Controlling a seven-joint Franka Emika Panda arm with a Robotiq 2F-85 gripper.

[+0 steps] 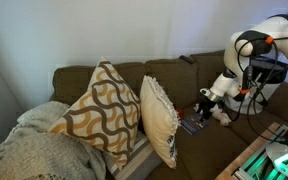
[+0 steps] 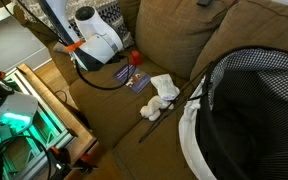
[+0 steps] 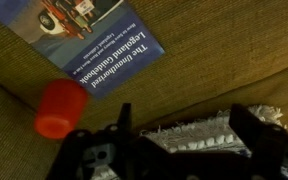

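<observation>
My gripper is open, its fingers wide apart at the bottom of the wrist view. Only brown cushion shows in the gap, with the white frayed edge of a cloth lower down. Up and to the left lies a blue Legoland guidebook, flat on the sofa. Beside it is a smooth red object, left of the gripper. In exterior view 2 the red object sits close to the arm, just behind the booklet.
A white cloth and a pale plush toy lie on the seat. A black mesh basket stands to their right. Patterned pillows and a knitted blanket fill the sofa's other end. The front seat cushion is mostly clear.
</observation>
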